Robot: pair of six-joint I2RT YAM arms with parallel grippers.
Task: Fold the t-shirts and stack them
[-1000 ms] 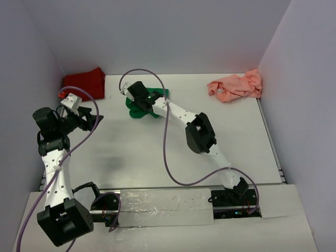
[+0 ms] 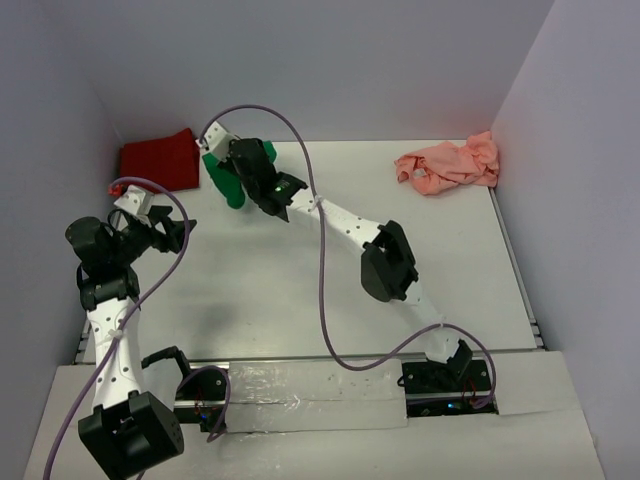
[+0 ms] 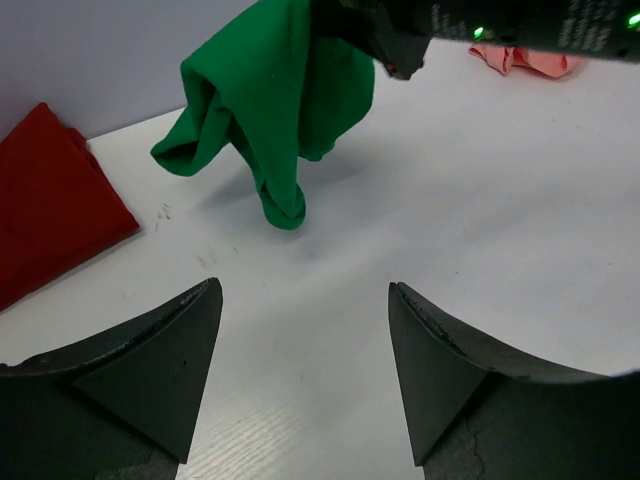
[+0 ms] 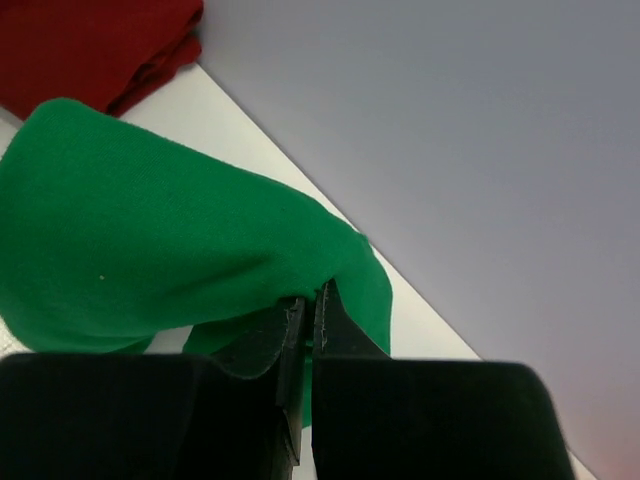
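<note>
A green T-shirt (image 2: 226,185) (image 3: 265,90) (image 4: 150,230) hangs from my right gripper, which is shut on it near the back edge of the table, above the surface. A red folded T-shirt (image 2: 160,160) (image 3: 50,200) (image 4: 80,50) lies at the back left. A crumpled pink T-shirt (image 2: 445,165) (image 3: 525,57) lies at the back right. My left gripper (image 2: 170,230) is open over the left side of the table, empty, facing the hanging green cloth.
The white table (image 2: 280,290) is clear in the middle and front. Grey walls (image 2: 320,70) bound it at the back and sides.
My right arm has moved up and to the back left, lifting the green T-shirt toward the red one. The left arm has shifted only slightly.
</note>
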